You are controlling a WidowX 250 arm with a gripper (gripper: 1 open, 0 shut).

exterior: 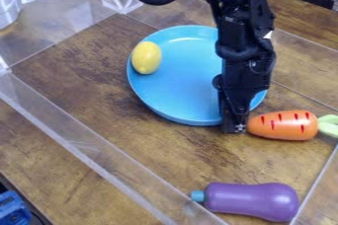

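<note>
A blue plate [177,91] holds a yellow oval object [146,57] near its left edge. My black gripper [234,124] is down at the plate's right front rim, beside the tip of an orange toy carrot [284,125] with green leaves. Its fingertips are dark and overlapped, so whether they are apart or hold anything is unclear. A purple toy eggplant [251,201] lies at the front right of the wooden surface.
Clear plastic walls [99,153] run along the left and front of the work area. The wood left of the plate is bare. A blue object [12,208] sits outside at the lower left.
</note>
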